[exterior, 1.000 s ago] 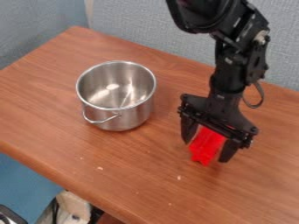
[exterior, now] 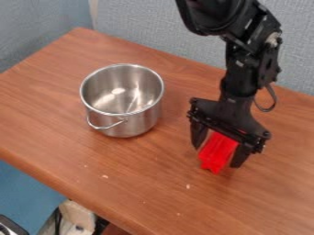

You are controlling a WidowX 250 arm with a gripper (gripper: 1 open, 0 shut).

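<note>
A red block (exterior: pixel 216 152) lies on the wooden table right of center. My black gripper (exterior: pixel 218 147) is lowered over it, fingers open on either side of the block, which is partly hidden under the gripper body. A steel pot (exterior: pixel 120 114) with a wire handle stands to the left, apart from the gripper.
The wooden table (exterior: pixel 86 165) is mostly clear at the front and far left. Grey-blue walls stand behind it. Beyond the lower-left table edge are a blue surface and some small items.
</note>
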